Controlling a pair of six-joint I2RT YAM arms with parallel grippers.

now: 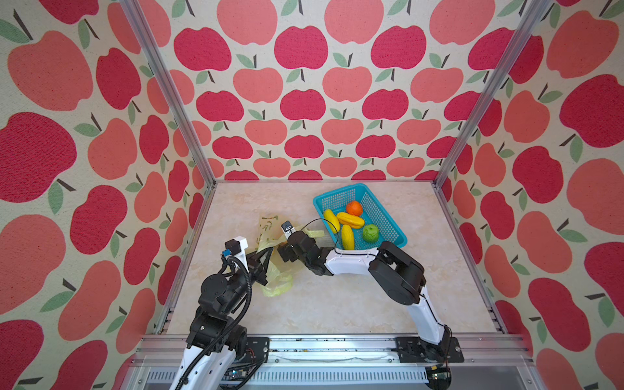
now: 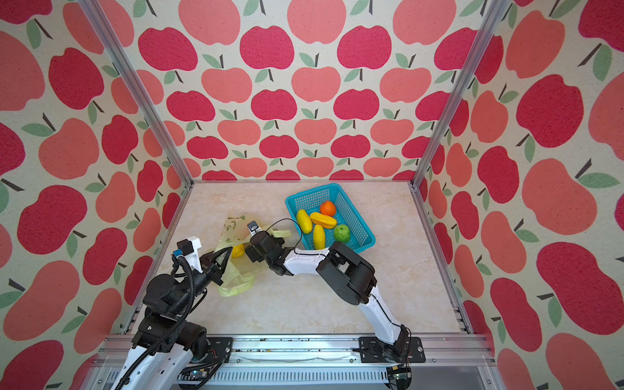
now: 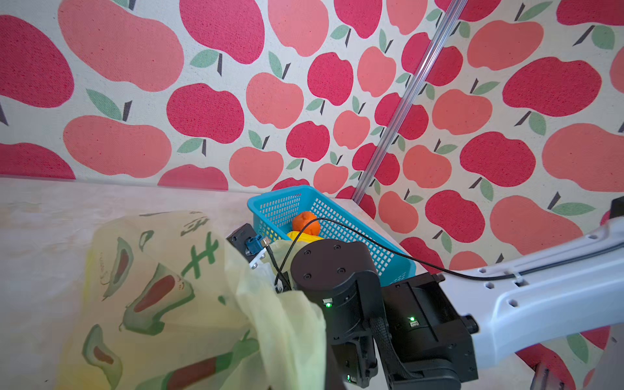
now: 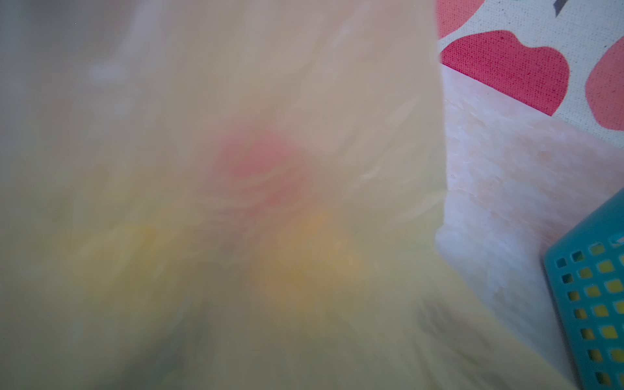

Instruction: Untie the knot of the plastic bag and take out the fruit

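The pale yellow plastic bag [image 1: 278,280] with avocado prints [image 3: 149,299] lies at the centre-left of the table. My left gripper [image 1: 265,256] is shut at its top, with bag film draped around it; what lies between its fingers is hard to tell. My right gripper [image 2: 256,250] is over the bag's right part, its fingers hidden in top views. The bag fills most of the right wrist view, with blurred pink [image 4: 260,162] and yellow [image 4: 305,260] shapes showing through. A yellow fruit [image 2: 238,250] shows at the bag in the top right view.
A blue basket [image 1: 388,221] holding yellow fruits, an orange fruit [image 1: 353,208] and a green fruit [image 1: 370,232] stands at the back right, just behind my right arm. The table's front middle and right side are clear.
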